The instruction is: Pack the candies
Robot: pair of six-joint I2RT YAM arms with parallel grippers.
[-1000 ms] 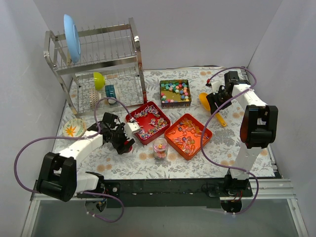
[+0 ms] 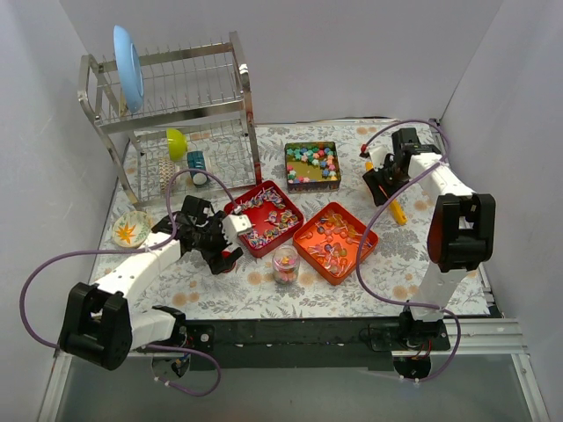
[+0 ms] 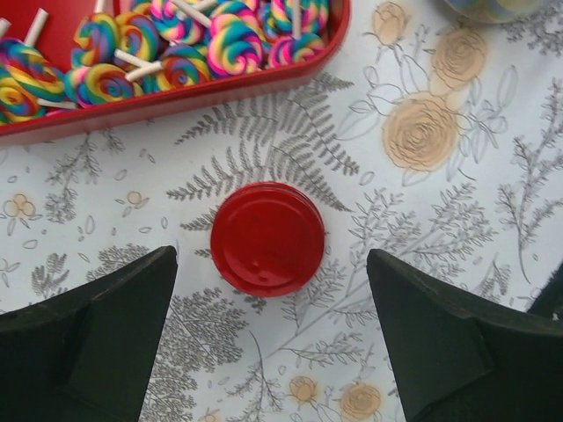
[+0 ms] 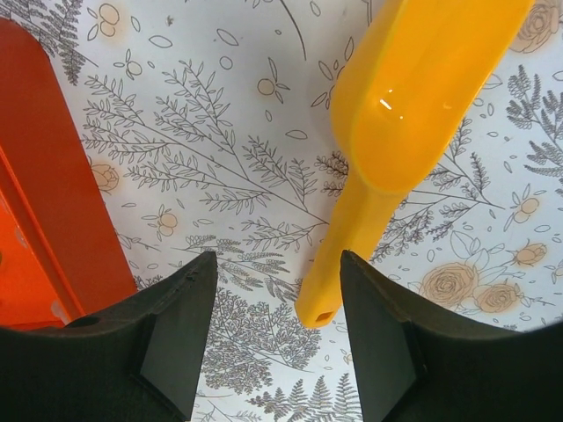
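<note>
My left gripper is open over a red round lid (image 3: 266,237) on the patterned table, in front of the red tray of swirl lollipops (image 2: 264,211). In the right wrist view, my open right gripper is above the handle of a yellow scoop (image 4: 413,97) lying on the table. An orange tray of candies (image 2: 334,242) sits at centre right, and a clear jar with candies (image 2: 285,264) stands left of it. A box of colourful candies (image 2: 312,163) lies at the back.
A steel dish rack (image 2: 167,114) with a blue plate (image 2: 129,66) and cups fills the back left. A floral plate (image 2: 130,229) lies at the left. The table's front right is fairly clear.
The right arm has shifted only slightly.
</note>
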